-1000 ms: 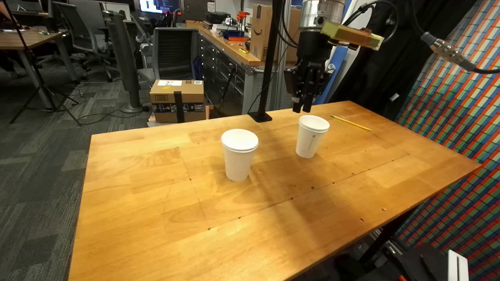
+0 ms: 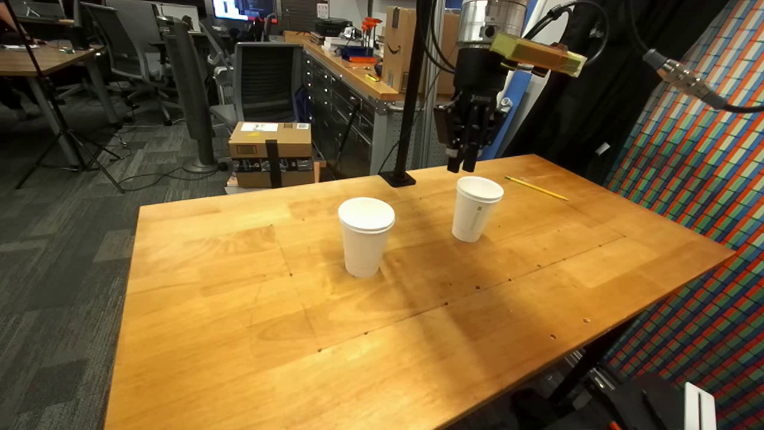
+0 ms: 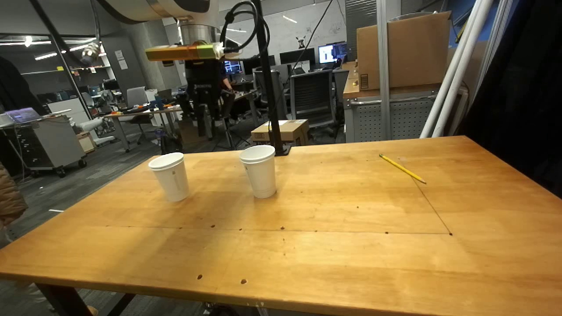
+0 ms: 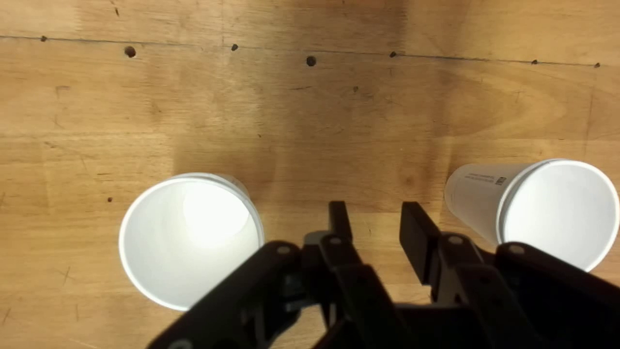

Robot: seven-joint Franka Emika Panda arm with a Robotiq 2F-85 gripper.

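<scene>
Two white paper cups stand upright and apart on the wooden table. In exterior view 1 one cup (image 2: 363, 243) is left of the table's middle and the other cup (image 2: 471, 215) is farther right. From above, the wrist view looks into an empty cup (image 4: 186, 244) on the left; the second cup (image 4: 482, 195) is at the right, partly covered by my fingers. My gripper (image 2: 462, 168) hangs above the table, higher than the cups. Its fingers (image 4: 418, 235) are open, with only bare tabletop seen between them. In exterior view 2 the gripper (image 3: 205, 131) is above and between both cups.
A yellow pencil (image 3: 403, 168) lies on the table, well away from the cups. A black post (image 2: 409, 107) rises at the table's far edge. The front of the tabletop (image 2: 286, 380) is clear.
</scene>
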